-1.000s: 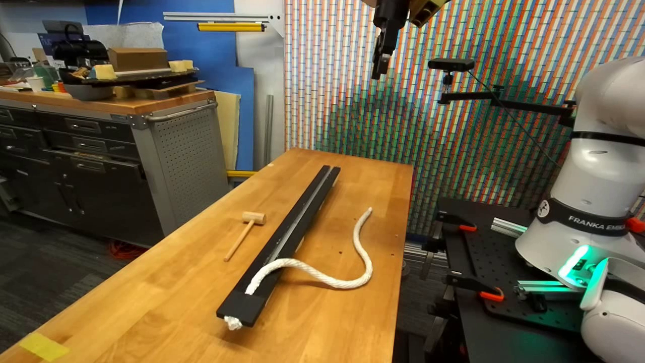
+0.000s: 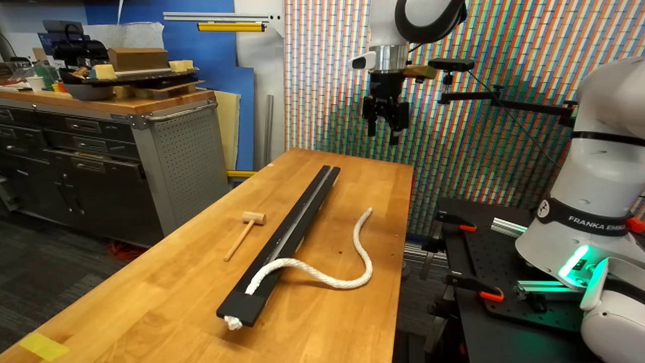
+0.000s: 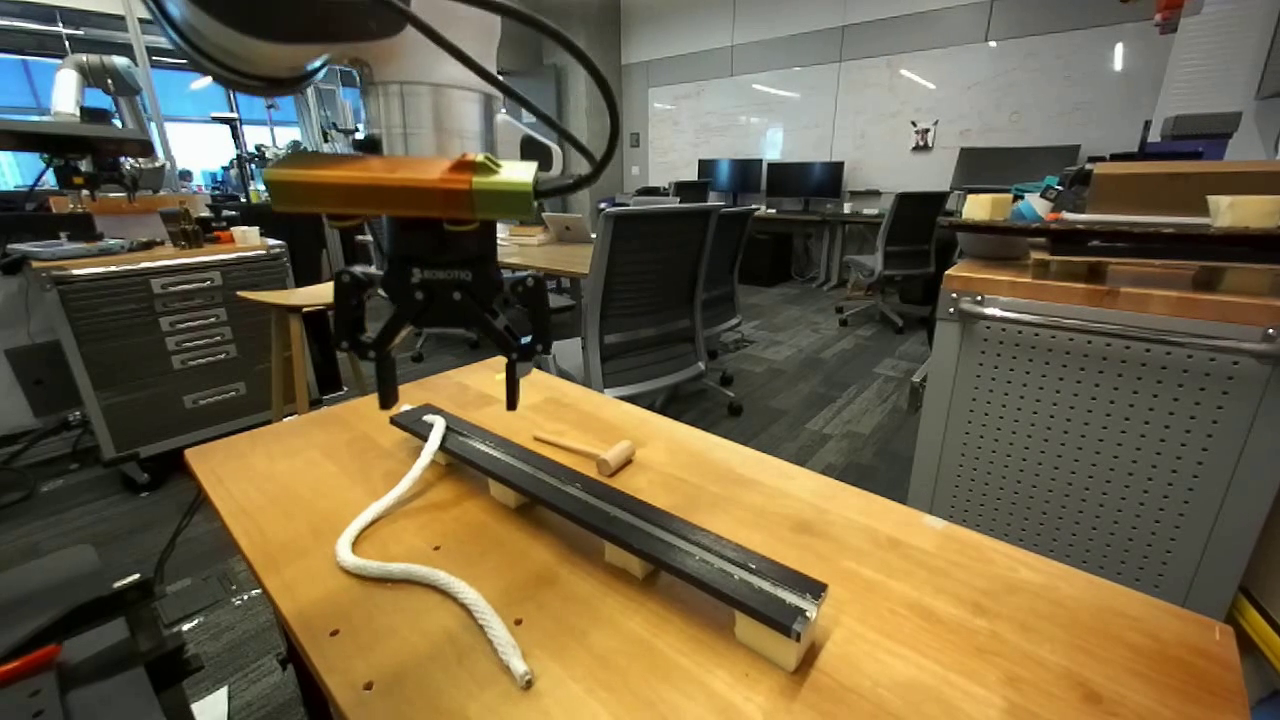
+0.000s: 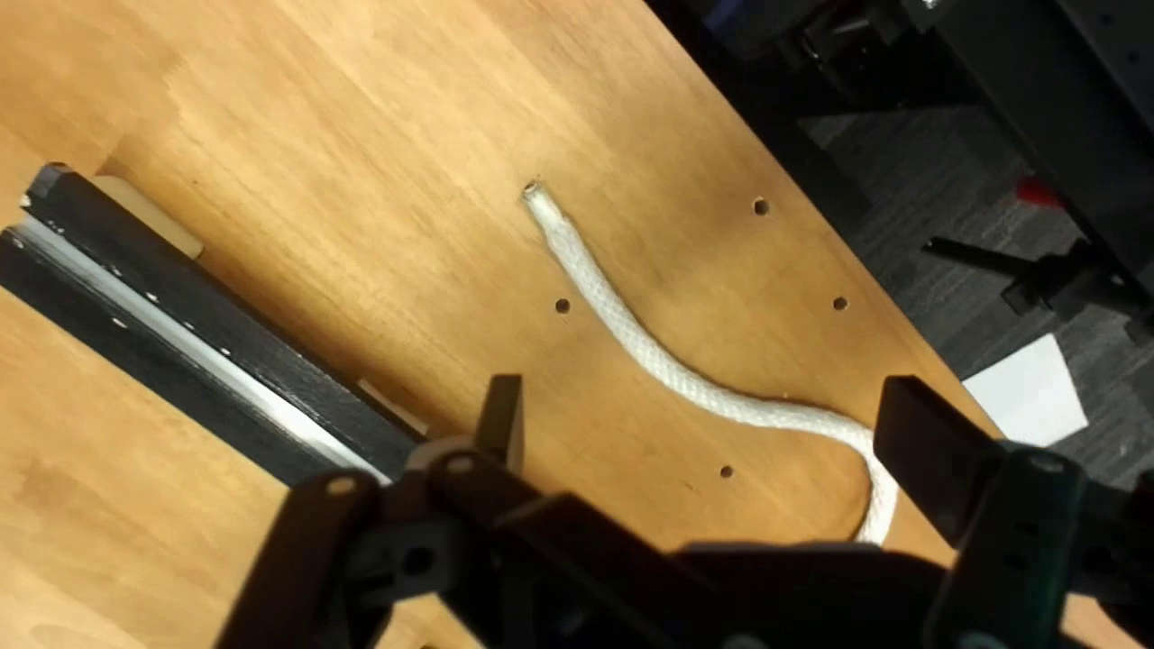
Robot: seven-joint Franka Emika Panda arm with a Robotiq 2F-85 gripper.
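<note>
A white rope [image 2: 338, 282] curves across the wooden table, one end tucked into the near end of a long black grooved channel [image 2: 290, 233] and poking out past it. Its other end lies loose on the tabletop, seen whole in the wrist view, where the rope [image 4: 652, 357] bends away beneath the gripper. High above the table hangs my gripper [image 3: 449, 402], its fingers spread wide with nothing between them. From the wrist, the gripper has the channel [image 4: 206, 335] off to its left. A small wooden mallet [image 2: 246, 233] rests on the table beside the channel.
Pale blocks [image 3: 771, 640] prop the channel off the wooden table [image 3: 960, 600]. A drawer cabinet [image 2: 181, 163] carrying boxes stands past the table's left side. Black clamps [image 2: 468, 281] and the robot's base are to the right. Bare tabletop surrounds the loose rope end.
My gripper has come down from near the top of exterior view 1 and turned, so both fingers now show apart. Rope, channel and mallet are where they were.
</note>
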